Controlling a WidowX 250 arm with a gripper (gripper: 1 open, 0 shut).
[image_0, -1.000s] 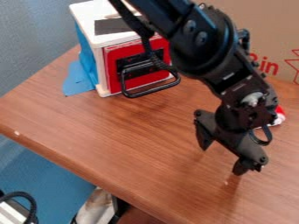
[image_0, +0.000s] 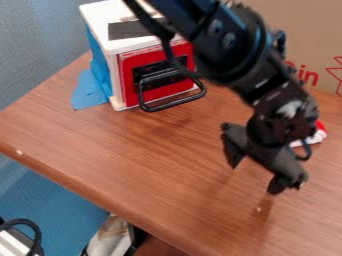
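My gripper (image_0: 254, 165) hangs over the right part of the wooden table, pointing down, its two black fingers spread apart with no object visible between them. A white box with a red front (image_0: 128, 78) and a black wire handle stands at the back left, partly behind my arm.
A small red and white item (image_0: 315, 137) lies behind my gripper at the right, mostly hidden. A blue sheet (image_0: 90, 92) lies beside the box. Cardboard stands at the back right. The table's (image_0: 120, 170) left and middle area is clear.
My gripper has shifted very slightly; the rest looks the same.
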